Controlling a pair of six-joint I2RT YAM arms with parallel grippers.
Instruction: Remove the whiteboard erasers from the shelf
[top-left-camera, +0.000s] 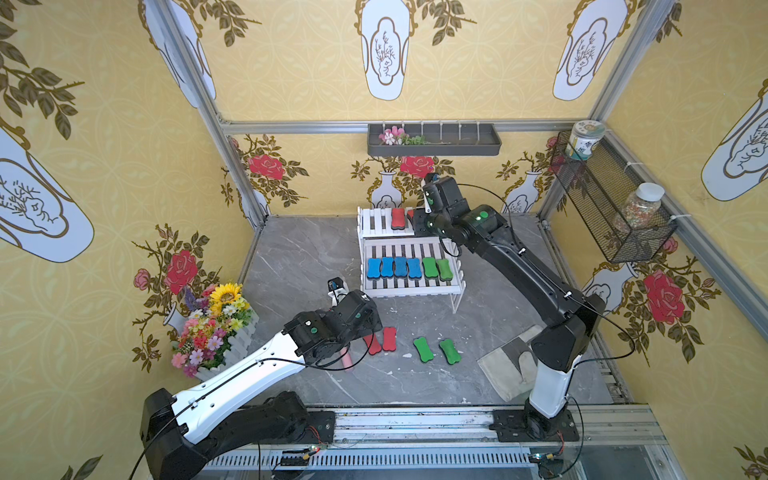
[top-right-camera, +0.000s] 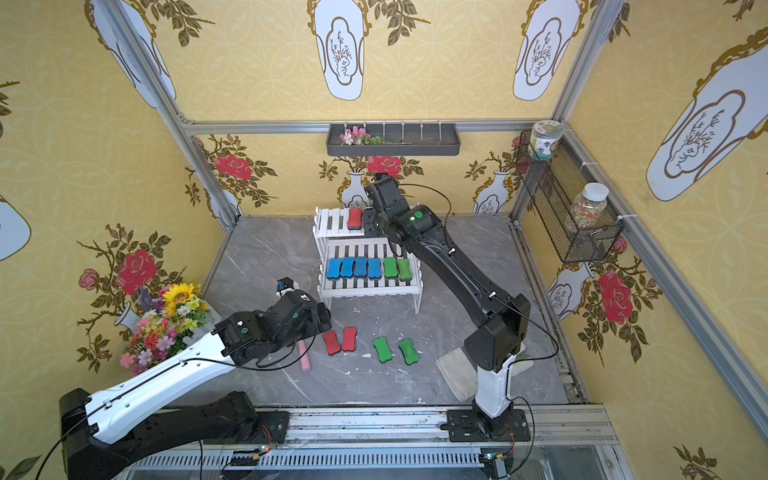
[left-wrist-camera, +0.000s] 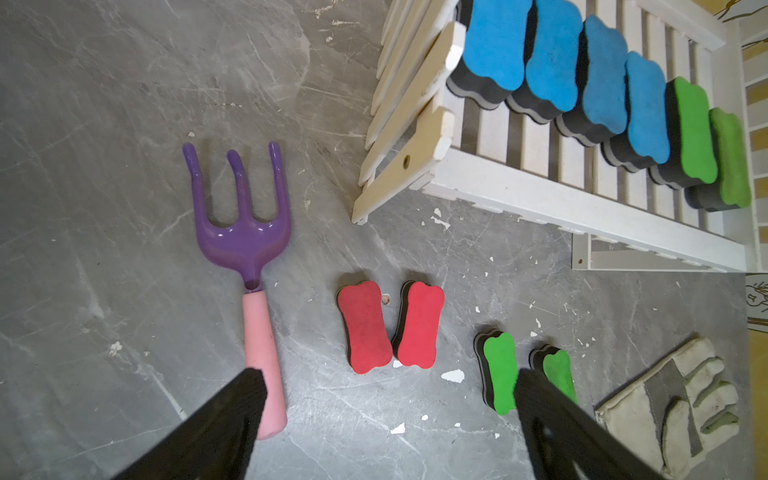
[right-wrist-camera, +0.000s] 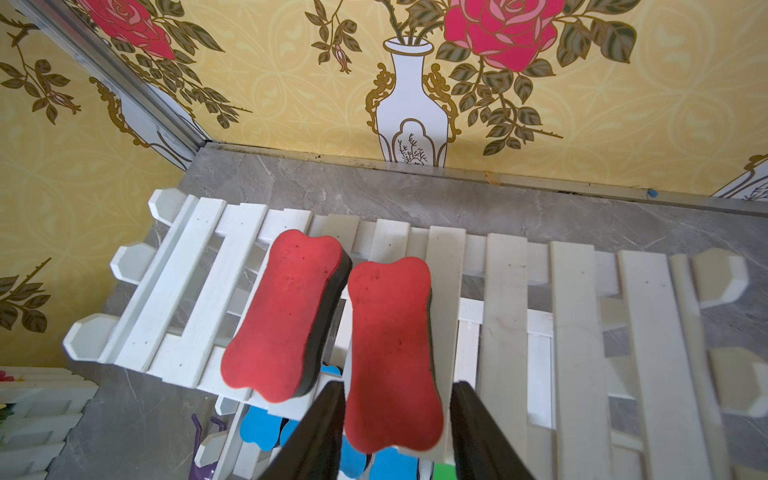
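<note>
On the white shelf's (right-wrist-camera: 584, 336) upper tier lie two red erasers (right-wrist-camera: 280, 312) (right-wrist-camera: 388, 336). My right gripper has its fingers part open on either side of the right one's near end; whether they touch it is unclear. Four blue erasers (left-wrist-camera: 492, 44) and two green erasers (left-wrist-camera: 688, 120) sit on the lower tier. Two red erasers (left-wrist-camera: 364, 324) and two green erasers (left-wrist-camera: 500, 368) lie on the table. My left gripper hangs open above the table near them, nothing between its fingers.
A purple-and-pink garden fork (left-wrist-camera: 244, 240) lies left on the table, a glove (left-wrist-camera: 680, 424) at the right. Flowers (top-left-camera: 216, 328) stand at the left edge. A wire basket (top-left-camera: 600, 208) with jars is on the right wall, a grey planter (top-left-camera: 456, 148) on the back wall.
</note>
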